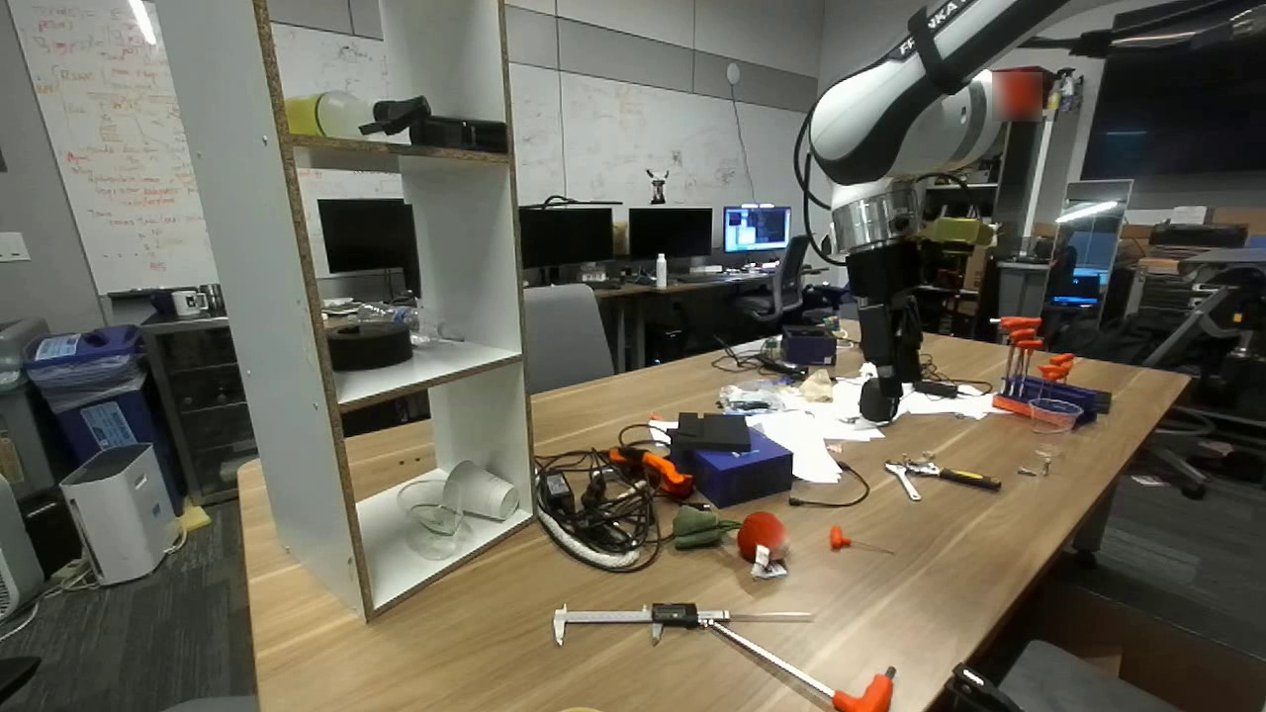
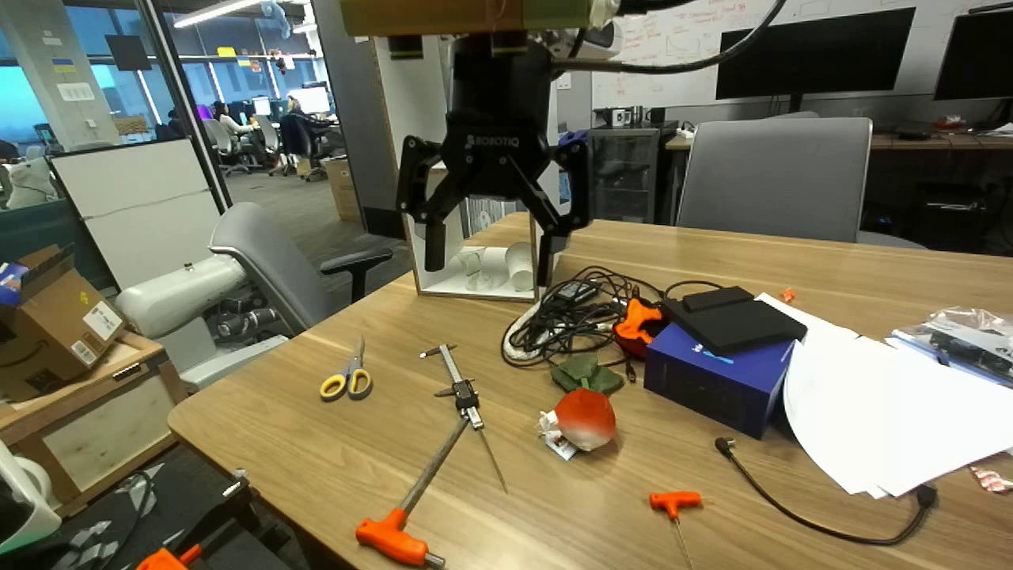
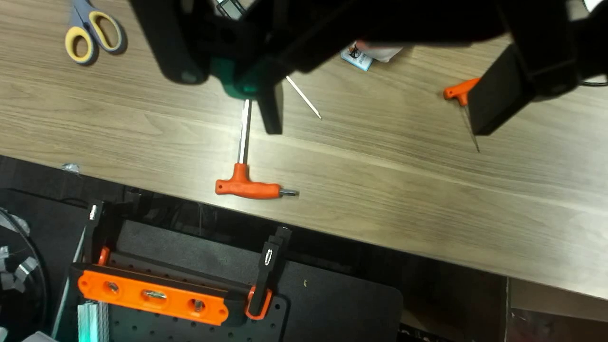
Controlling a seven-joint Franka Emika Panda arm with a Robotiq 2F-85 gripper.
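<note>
My gripper hangs above the wooden table, open, with nothing between its fingers. In the wrist view its dark fingers stand wide apart over bare wood. Below lie a large orange-handled hex key, a small orange-handled hex key and a digital caliper. A red-orange plush with green leaves rests near the caliper. Yellow-handled scissors lie on the table's left side in the second exterior view. None of these things touches the gripper.
A tall white shelf stands at one table end. Tangled black cables, a blue box and papers crowd the middle. A rack of orange-handled hex keys stands farther along. Bare wood runs along the near edge.
</note>
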